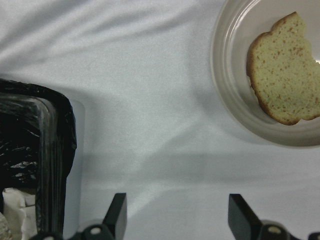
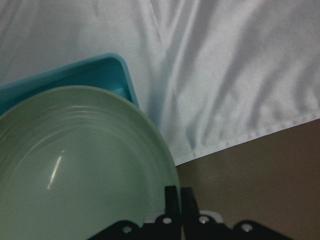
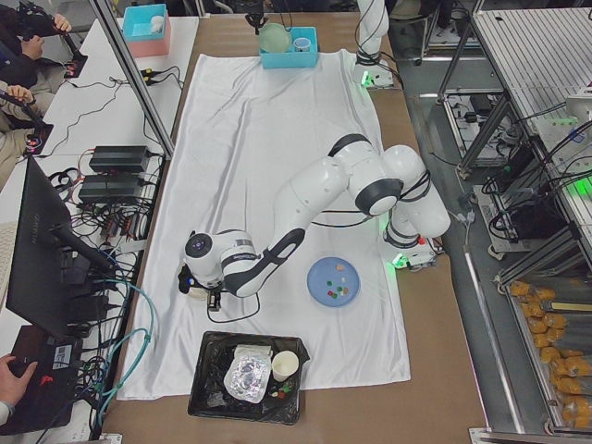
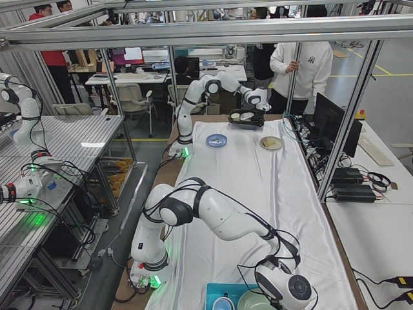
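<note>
My left gripper stands open over the white cloth, between the black bin [image 1: 52, 155] and a beige plate [image 1: 230, 115] holding a slice of bread [image 1: 280, 75]; nothing is between its fingers. My right gripper is shut on the rim of a green plate [image 2: 100, 160], which is above a turquoise container [image 2: 90, 70] at the far end of the table in the camera left view.
A blue plate [image 3: 333, 268] with several small coloured pieces lies to the right on the cloth. The black bin [image 3: 211, 407] holds a foil packet and a cup [image 3: 285, 366]. The middle of the cloth is clear.
</note>
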